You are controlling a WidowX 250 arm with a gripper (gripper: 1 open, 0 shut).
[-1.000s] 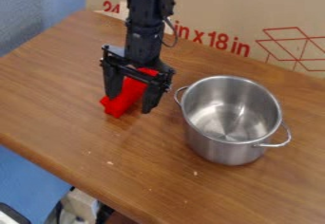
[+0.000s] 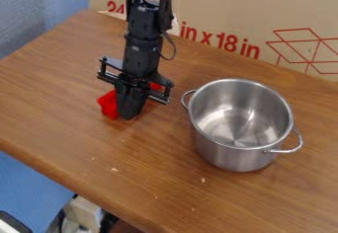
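The black gripper [image 2: 129,99] reaches down over a red block [image 2: 110,104] on the wooden table, left of the pot, and hides much of it. Its lower parts are at the block, and whether its fingers are open or shut on it is hard to tell. A steel pot [image 2: 240,128] with two handles stands on the right side of the table.
The wooden table [image 2: 132,178] has free room at the front and left. A cardboard panel [image 2: 271,20] with red print stands behind. The table's left edge drops to a blue surface.
The gripper has moved down and slightly toward the front over the red block, covering more of it. The pot has not moved.
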